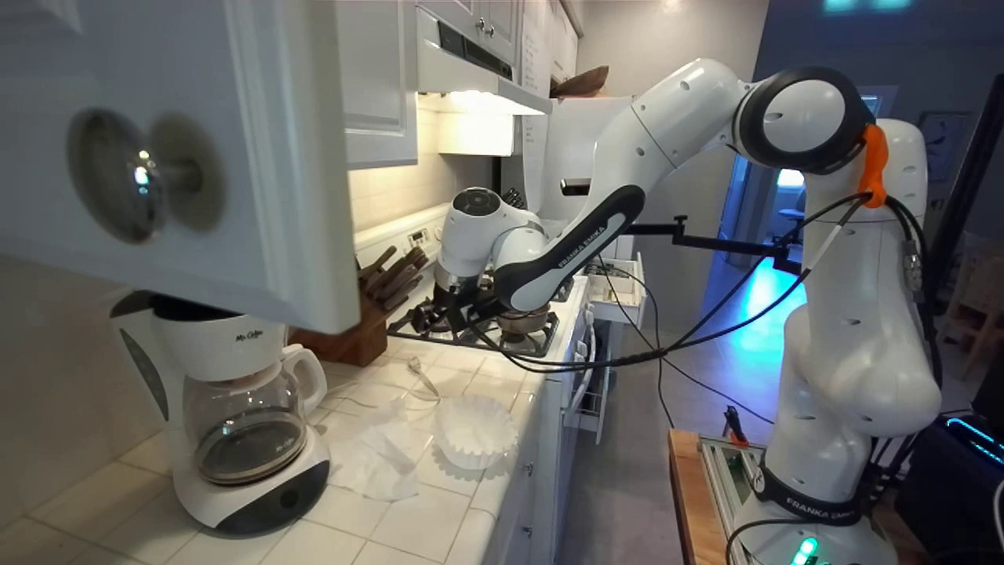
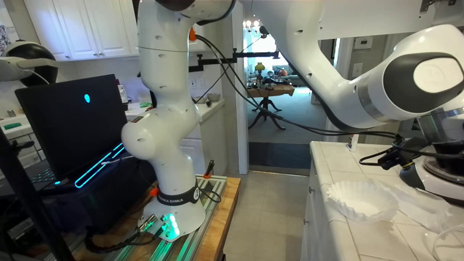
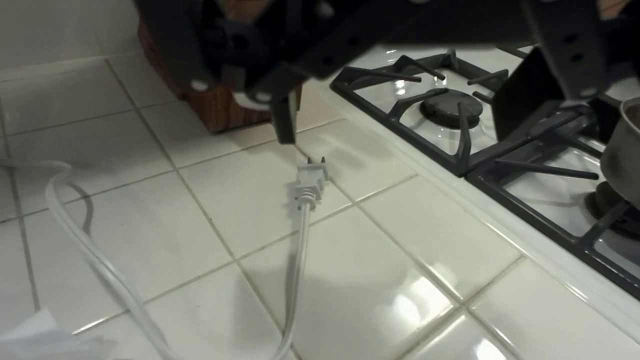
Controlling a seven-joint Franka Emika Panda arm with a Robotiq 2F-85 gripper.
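My gripper is open above the counter beside the stove, its fingers (image 3: 284,120) wide apart with nothing between them. A white two-prong plug (image 3: 311,179) lies on the tiles, below the left finger in the wrist view and touched by neither finger. Its white cord (image 3: 300,258) runs toward the bottom of that view and loops back on the left. In exterior view 1 the plug (image 1: 414,364) lies between the stove and a coffee maker (image 1: 240,414). The fingertips are hard to make out there.
A wooden knife block (image 1: 343,340) stands against the wall. The stove's grates (image 3: 420,129) and a metal pot (image 3: 625,153) lie to the right in the wrist view. A paper coffee filter (image 1: 476,431) and a crumpled white sheet (image 1: 381,461) rest on the counter. A cabinet door (image 1: 188,56) juts out above.
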